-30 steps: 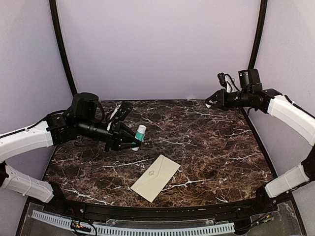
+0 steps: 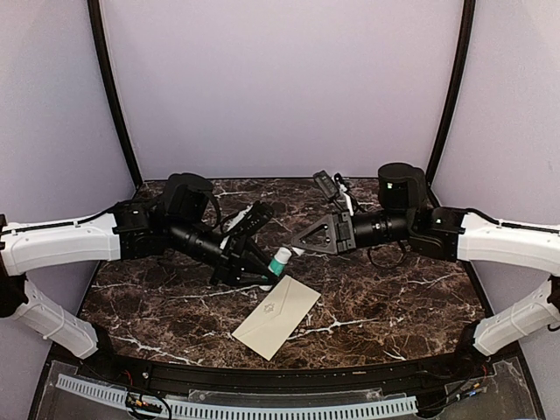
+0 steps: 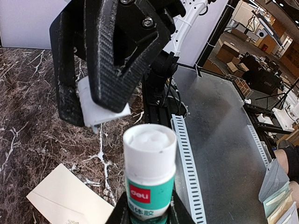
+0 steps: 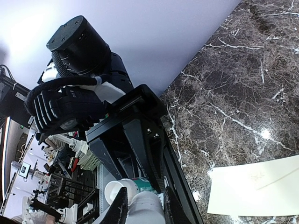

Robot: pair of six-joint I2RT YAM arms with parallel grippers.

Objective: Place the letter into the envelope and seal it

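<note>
The cream envelope (image 2: 276,318) lies flat on the marble table, its pointed flap lying down over it. A white and green glue stick (image 3: 149,163) stands upright in my left gripper (image 2: 269,273), which is shut on its lower part; its white top end is uncovered. My right gripper (image 2: 303,246) is shut on a small white cap (image 3: 96,105), held to one side of the glue stick and above its top in the left wrist view. In the right wrist view the cap (image 4: 145,210) overlaps the glue stick (image 4: 122,187). No separate letter shows.
Both hands hang close together near the envelope's far end. The dark marble table (image 2: 385,297) is bare on the right and at the back. A black rail with a white slotted strip (image 2: 236,409) runs along the front edge.
My right gripper has come left and nearer with the cap, from the back right to close by the glue stick. The left one moved slightly right with the glue stick. The envelope stayed put.
</note>
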